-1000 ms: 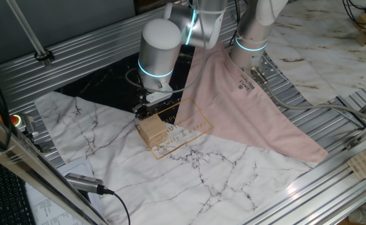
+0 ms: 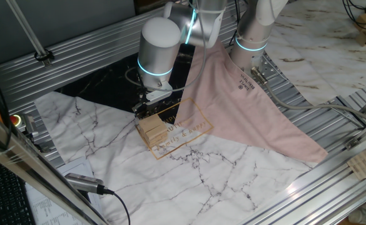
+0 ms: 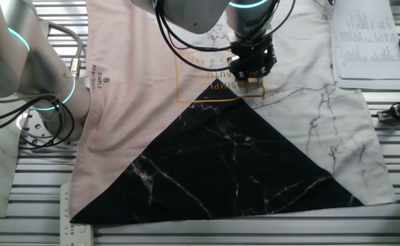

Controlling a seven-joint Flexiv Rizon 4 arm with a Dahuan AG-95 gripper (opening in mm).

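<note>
A small pile of pale wooden blocks (image 2: 151, 132) sits on the marble-patterned cloth (image 2: 107, 134), beside the gold-printed frame and partly over its edge. My gripper (image 2: 142, 112) is low at the far end of these blocks in exterior view 1. From the opposite side, in exterior view 2, the dark gripper (image 3: 252, 71) points down at the cloth, with a little of the wooden blocks (image 3: 251, 83) showing at its fingertips. Its body and cables cover most of the contact. Whether the fingers are apart or closed on a block cannot be made out.
Pink cloth (image 2: 233, 115) lies flat beside the arm's base (image 2: 248, 50). A metal frame post (image 2: 42, 159), a cabled device (image 2: 86, 183) and papers (image 3: 364, 41) border the work area. The black part of the cloth (image 3: 220, 164) is bare.
The arm has barely moved, if at all. Seams between the wooden blocks look more distinct now than a second ago, a slight shift among them.
</note>
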